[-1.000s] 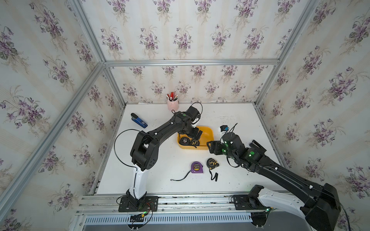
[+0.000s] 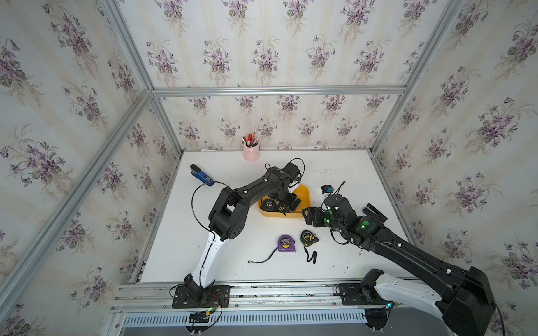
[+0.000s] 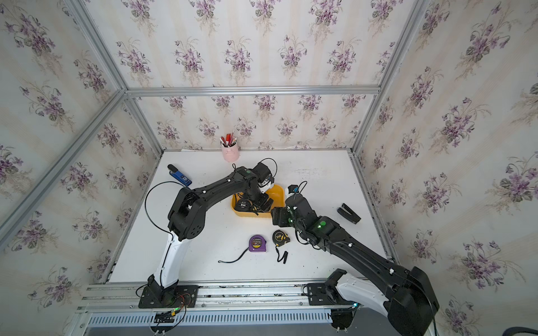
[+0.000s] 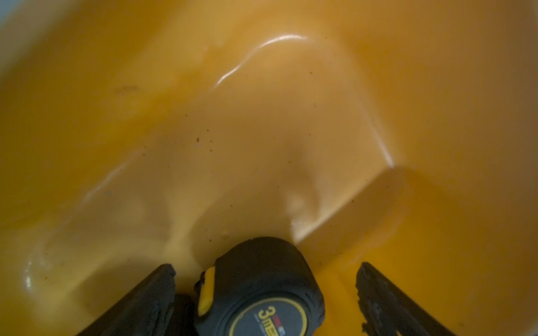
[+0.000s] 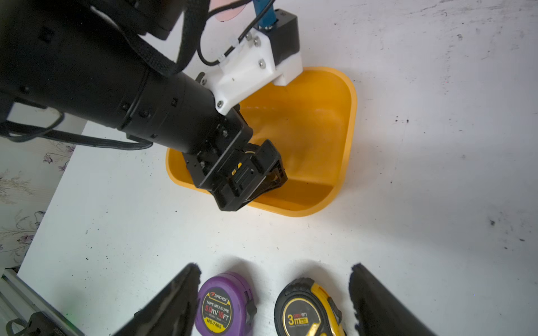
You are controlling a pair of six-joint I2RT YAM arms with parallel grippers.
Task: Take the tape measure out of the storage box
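Observation:
Inside the orange storage box (image 5: pixel 322 112) lies a black tape measure with a yellow button and a 3m label (image 4: pixel 263 280). My left gripper is down in the box, open, its fingers on either side of this tape measure with gaps showing. A second black tape measure (image 2: pixel 268 205) sits in the box's left part. On the table in front of the box rest a purple tape measure (image 5: pixel 221 308) and a black-and-yellow one (image 5: pixel 305 313). My right gripper stands open above them near the box's right front corner, holding nothing.
A pink pen cup (image 2: pixel 251 153) stands at the back, with a blue tool (image 2: pixel 202 175) to its left. At the right, a black stapler-like object (image 3: pixel 349 213) lies partly behind the right arm in the top left view. The front left table is clear.
My left arm has moved to the right over the box, and its gripper is now lower and covers more of the right-hand tape measure. The right arm has barely shifted.

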